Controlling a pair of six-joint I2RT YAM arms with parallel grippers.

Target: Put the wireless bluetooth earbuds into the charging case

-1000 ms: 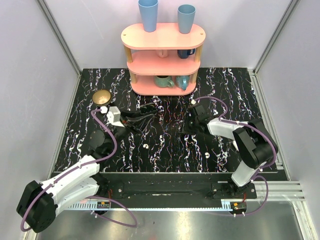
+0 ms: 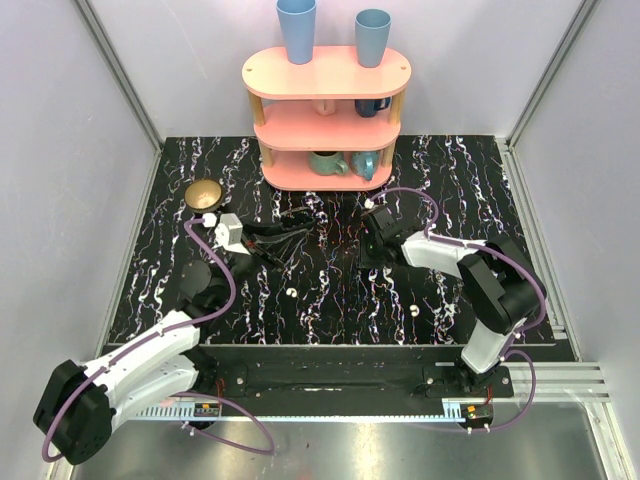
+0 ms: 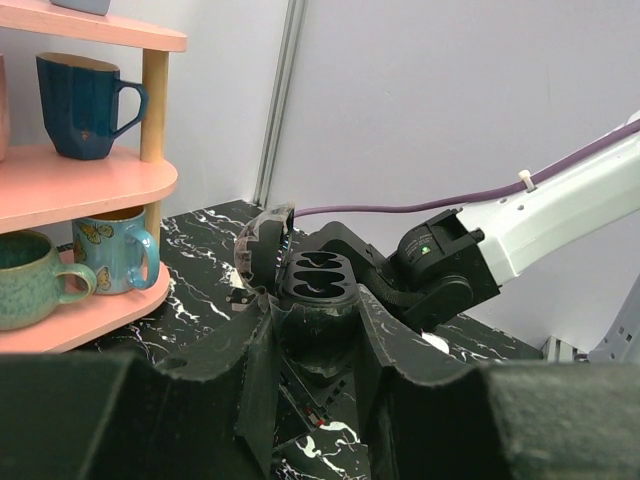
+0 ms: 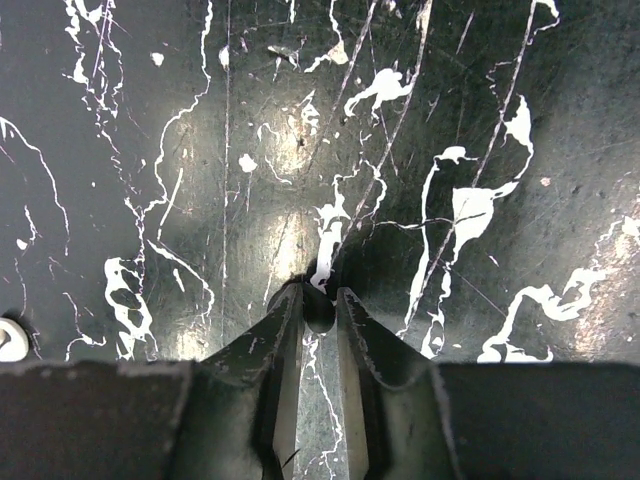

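In the left wrist view, the black charging case (image 3: 318, 325) has its lid (image 3: 268, 245) raised and two dark, empty-looking slots on top. My left gripper is shut on the case's body, holding it above the table; from above, the case (image 2: 297, 214) shows left of centre. Low over the table on the right side, my right gripper (image 2: 364, 258) points down. A small dark earbud (image 4: 319, 312) sits between its fingertips, close on both sides. Whether they grip it cannot be told. A second earbud is not clearly seen.
At the back stands a pink shelf (image 2: 327, 125) with mugs and cups. A gold bowl (image 2: 204, 194) sits at the back left. Small white round pieces (image 2: 292, 292) dot the black marbled table. Between the grippers the tabletop is open.
The right arm's wrist has shifted a little to the left, its fingertips staying low at the table.
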